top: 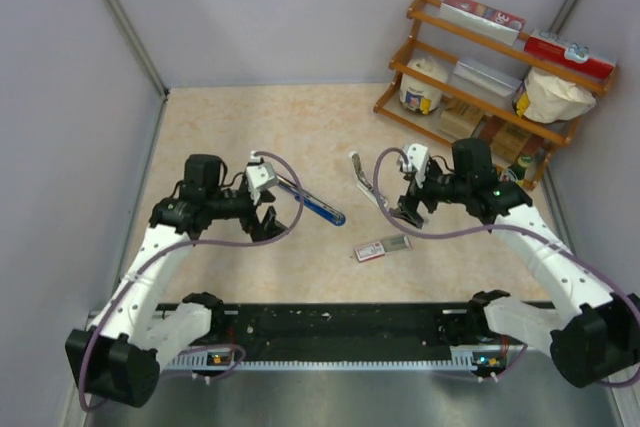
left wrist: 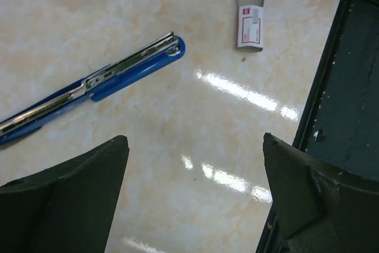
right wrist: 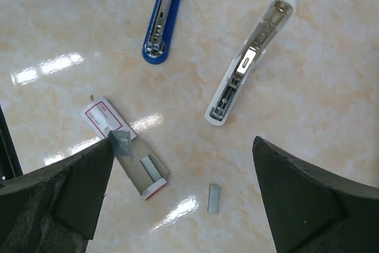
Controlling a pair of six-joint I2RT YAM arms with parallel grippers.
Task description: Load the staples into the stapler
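The blue stapler (top: 325,211) lies opened out flat, its metal magazine showing in the left wrist view. To its right is the white stapler (right wrist: 251,57), also opened out. A staple box (top: 383,248) lies near the front, with one staple strip (right wrist: 151,169) in its open part and a grey piece (right wrist: 121,144) by its label. Another loose strip (right wrist: 214,198) rests on the table. My left gripper (top: 268,222) is open and empty, close to the blue stapler. Beside the white stapler, my right gripper hangs open above the table, with nothing clasped between its fingers.
A wooden rack (top: 405,52) with boxes and tubs stands at the back right. Clear tabletop (top: 270,112) stretches behind the staplers. A dark strip (top: 330,332) runs along the front edge.
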